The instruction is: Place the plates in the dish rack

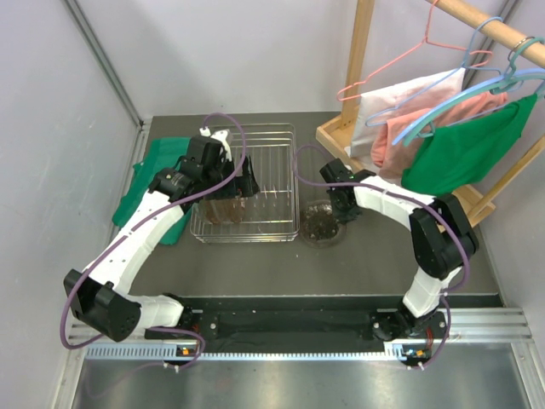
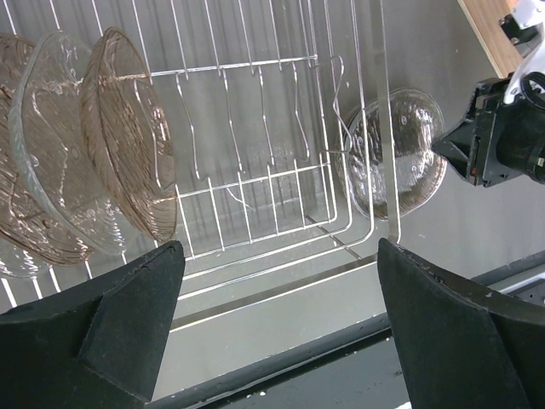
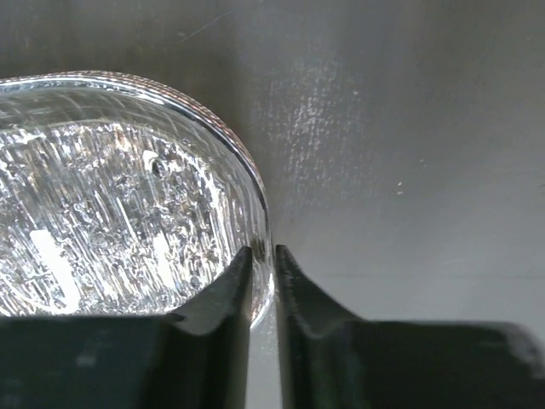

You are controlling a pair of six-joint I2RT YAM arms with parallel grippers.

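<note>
A clear glass plate (image 1: 320, 225) lies on the dark table just right of the wire dish rack (image 1: 295, 170). My right gripper is at the plate's right edge, its fingers close together with the rim between the tips. Whether they press on the glass does not show. Above the rack, my left gripper stands open with nothing between its fingers. In the left wrist view, several glass plates stand on edge in the rack's left part, among them a brownish plate (image 2: 128, 132); the slots to their right are empty.
A green cloth (image 1: 157, 183) lies on the table left of the rack. At the back right stands a wooden clothes stand (image 1: 356, 64) with hangers and cloths, close to my right arm. The table in front of the rack is clear.
</note>
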